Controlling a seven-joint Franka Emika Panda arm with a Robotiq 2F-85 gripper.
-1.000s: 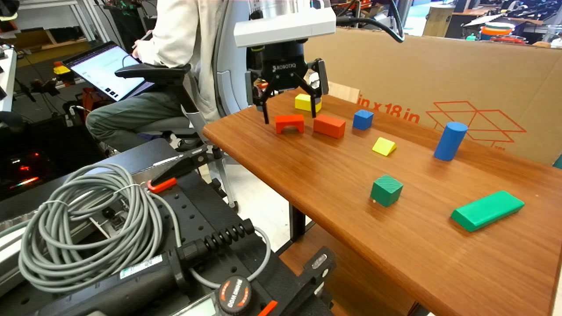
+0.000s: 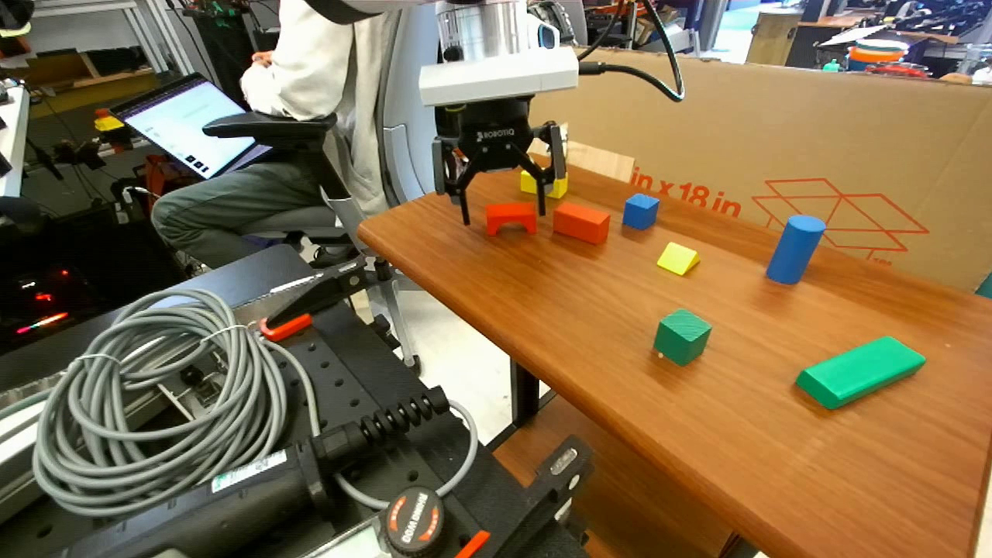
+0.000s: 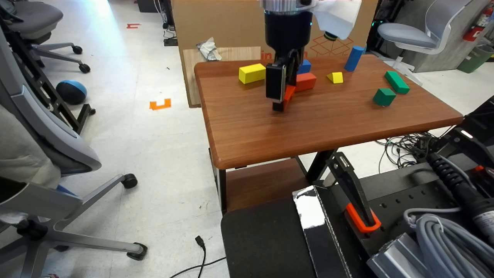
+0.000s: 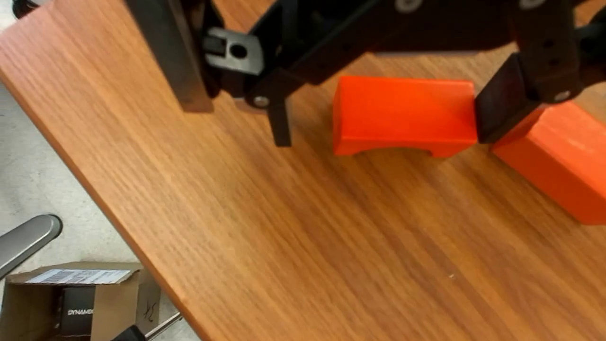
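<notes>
My gripper points down at the table's far left end, open. Its fingers stand either side of an orange-red arch block. In the wrist view, the arch block lies between the fingertips; the right finger is close against its end, while a gap separates the left finger from it. An orange-red rectangular block sits just beyond the right finger. From the side, the gripper hides much of the arch block.
Behind the gripper is a yellow block. Farther along stand a blue cube, a yellow wedge, a blue cylinder, a green cube and a green bar. The table's front left surface is clear.
My gripper has come down and shifted slightly left, so its fingers now flank the arch block. The blocks have not visibly moved.
</notes>
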